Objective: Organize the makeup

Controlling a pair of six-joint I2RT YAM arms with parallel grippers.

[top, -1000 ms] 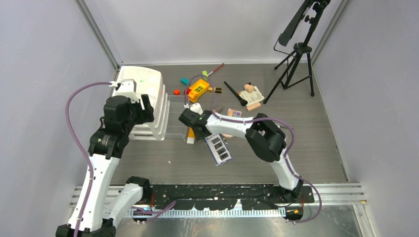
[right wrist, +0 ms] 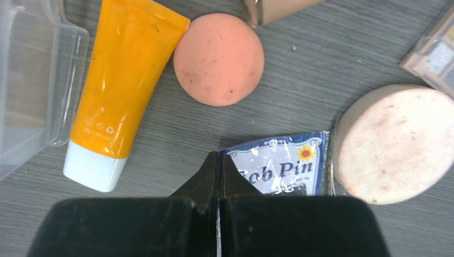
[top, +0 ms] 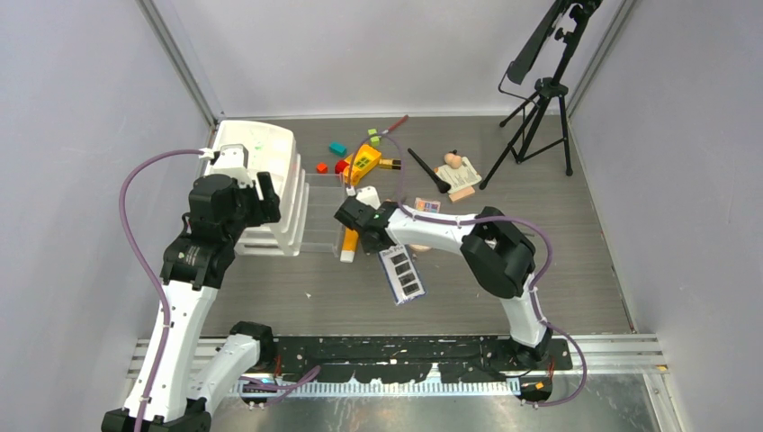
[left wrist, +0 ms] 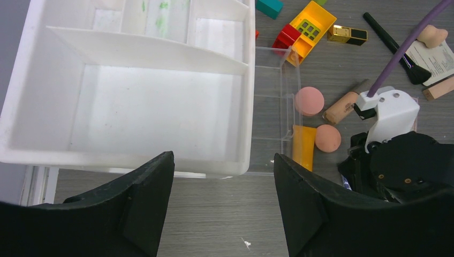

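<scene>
My left gripper is open and empty above the front of the white organizer point(left wrist: 245, 107). A clear drawer point(left wrist: 292, 80) juts from its right side. My right gripper is shut, its tips at the left corner of the Bob Pin packet point(right wrist: 275, 163). Beside the drawer lies an orange tube point(right wrist: 115, 80). Close by are a pink round sponge point(right wrist: 219, 59) and a pale round puff point(right wrist: 396, 144). A foundation bottle point(left wrist: 342, 107), gold lipstick point(left wrist: 347, 35) and black brush point(left wrist: 396, 48) lie farther back.
Toy pieces, among them a yellow block toy point(top: 363, 163) and teal block point(top: 337, 148), lie behind the drawer. A pale palette point(top: 427, 206) is partly under the right arm. A tripod point(top: 544, 90) stands at the back right. The right and front floor is mostly clear.
The right arm has shifted slightly to the right, and the Bob Pin packet has slid a little the same way. My right gripper has closed at the packet's left corner but missed it, and there is nothing between its fingers. The left arm has stayed still.
</scene>
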